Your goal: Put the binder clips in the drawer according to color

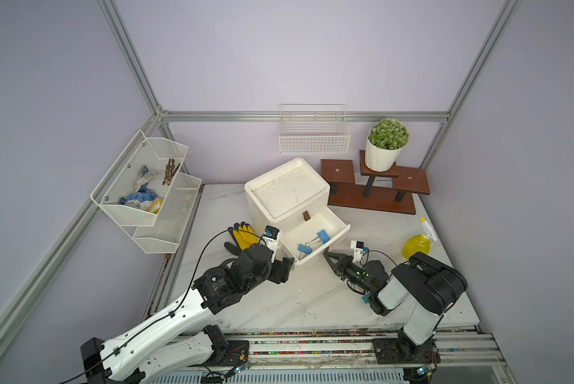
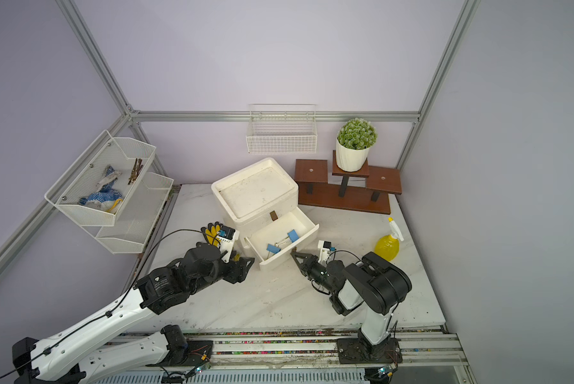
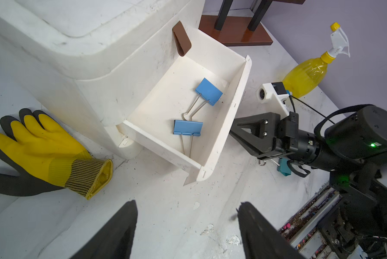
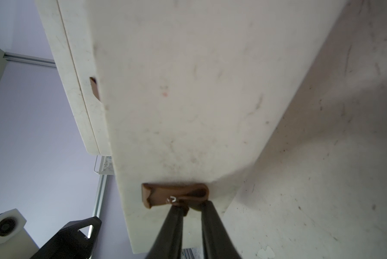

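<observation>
Two blue binder clips, one farther back (image 3: 209, 91) and one nearer the front (image 3: 187, 127), lie in the pulled-out drawer (image 3: 159, 149) of the white cabinet (image 1: 287, 182). On the table, a teal clip (image 3: 284, 167) is partly hidden behind the right arm in the left wrist view. My left gripper is part open and empty, in the air left of the drawer front. My right gripper is at the drawer's front, its narrowly parted fingers at the brown pull tab (image 4: 174, 194); whether they grip it does not show.
A yellow-black glove (image 3: 51, 155) lies left of the cabinet. At the right stands a yellow spray bottle (image 1: 417, 244); brown shelves (image 1: 370, 198) with a potted plant (image 1: 384, 144) are at the back. The front table middle is clear.
</observation>
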